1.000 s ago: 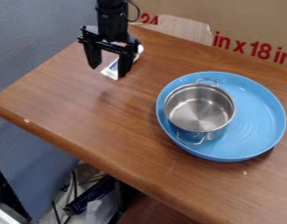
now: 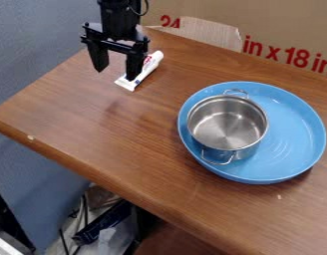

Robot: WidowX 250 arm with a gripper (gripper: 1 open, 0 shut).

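The black gripper (image 2: 116,58) hangs over the back left of the wooden table, its fingers spread open. Just right of and partly behind it lies a white tube (image 2: 137,76) with red markings, apparently on the table. A steel pot (image 2: 227,128) with wire handles sits on a blue plate (image 2: 294,144) at the right.
The wooden table (image 2: 120,149) is clear in its middle and front. A cardboard box (image 2: 293,30) stands along the back. The table's left edge drops to a floor with cables and assorted items.
The gripper has shifted left, uncovering more of the white tube. The pot and plate have not moved.
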